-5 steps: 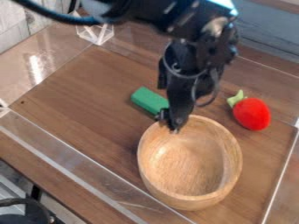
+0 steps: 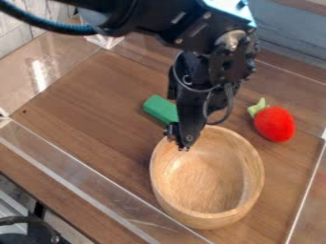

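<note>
My black gripper (image 2: 192, 119) hangs over the back rim of a round wooden bowl (image 2: 207, 200), its fingers open and pointing down. Just behind the bowl and left of the gripper lies a green block (image 2: 159, 110), partly hidden by the gripper. A red plush vegetable (image 2: 275, 124) with a green stem rests on the wooden table to the right of the gripper. The inside of the bowl that shows is empty.
The wooden table (image 2: 83, 124) has bare room at the left. A clear rail runs along the front-left edge, and a pale blue wall (image 2: 283, 43) stands at the back.
The gripper has shifted very slightly and now shows more sharply. The bowl, green block and red vegetable have not moved.
</note>
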